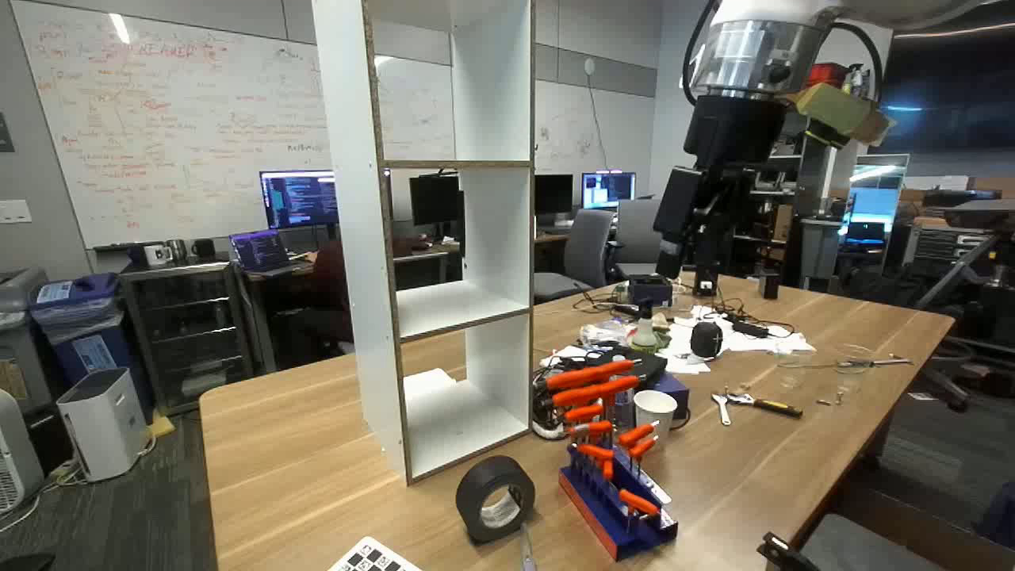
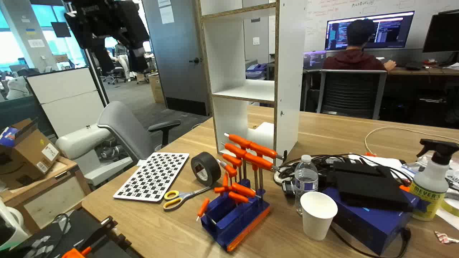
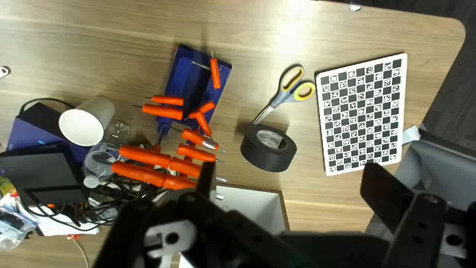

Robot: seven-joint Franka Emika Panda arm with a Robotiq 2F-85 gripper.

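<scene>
High above the table, my gripper stands open, its two black fingers wide apart with nothing between them. In exterior view 1 the gripper point(image 1: 687, 276) hangs at the upper right, well clear of the tabletop. Below it in the wrist view lie a roll of black tape point(image 3: 269, 154), scissors point(image 3: 285, 91) with yellow-grey handles, and a blue rack point(image 3: 192, 76) of orange-handled hex keys point(image 3: 163, 111). The scissors' blade tips reach the tape roll. A white checkered board point(image 3: 363, 114) lies flat to the right.
A tall white shelf point(image 1: 354, 238) with open compartments stands on the table behind the tape. A paper cup point(image 2: 318, 215), a water bottle point(image 2: 306, 176), a blue box point(image 2: 365, 232), a spray bottle point(image 2: 428, 185) and cables crowd one side.
</scene>
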